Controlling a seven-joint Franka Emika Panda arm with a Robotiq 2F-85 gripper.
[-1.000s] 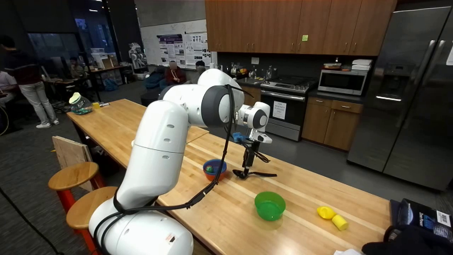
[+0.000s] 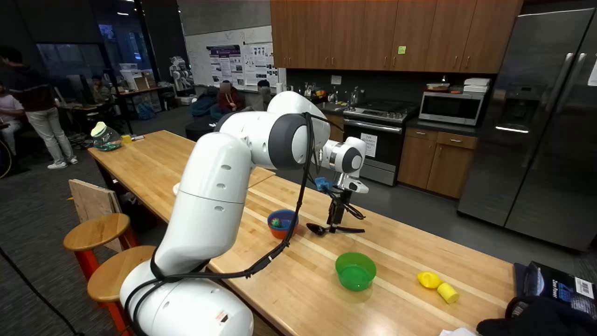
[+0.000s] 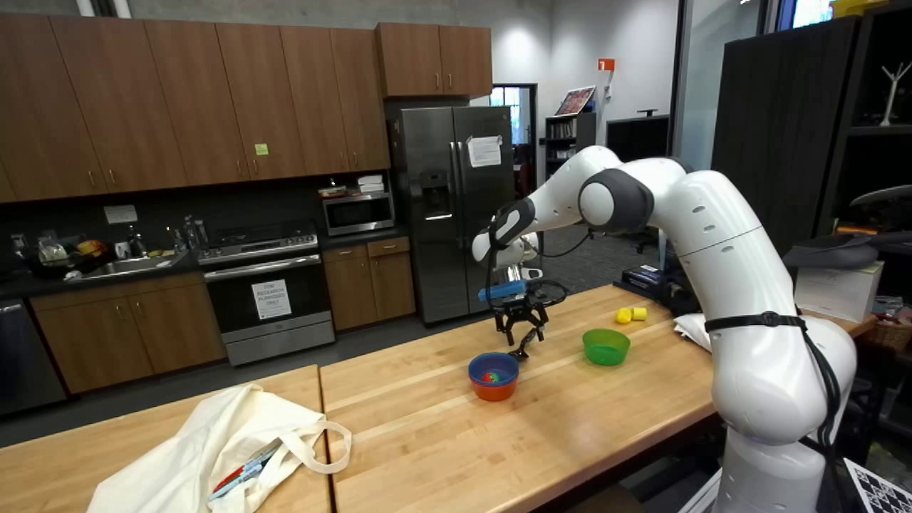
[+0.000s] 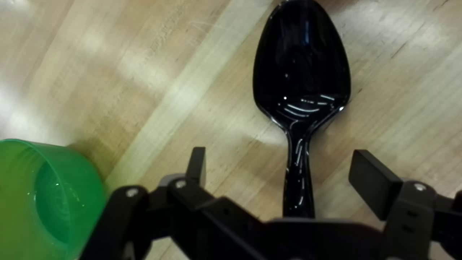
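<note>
A glossy black spoon (image 4: 301, 56) lies on the wooden table, its handle (image 4: 299, 177) running down between the two spread fingers of my gripper. Both fingers stand apart from the handle, one on each side, and my gripper is open. The lower end of the handle is hidden behind the gripper body in the wrist view. In exterior view 1 the gripper (image 2: 334, 227) points down over the spoon (image 2: 317, 229). A green bowl (image 2: 356, 271) stands nearby and shows at the lower left of the wrist view (image 4: 82, 190).
A blue bowl (image 3: 493, 366) sits with an orange-red one (image 3: 493, 392), something green and red inside. Two yellow objects (image 2: 429, 279) lie past the green bowl. A cream cloth bag (image 3: 197, 453) lies at the table's other end. Bare wood surrounds the spoon.
My gripper has shifted from near the spoon's bowl end toward its handle, rightward in exterior view 1. The spoon and bowls look unmoved.
</note>
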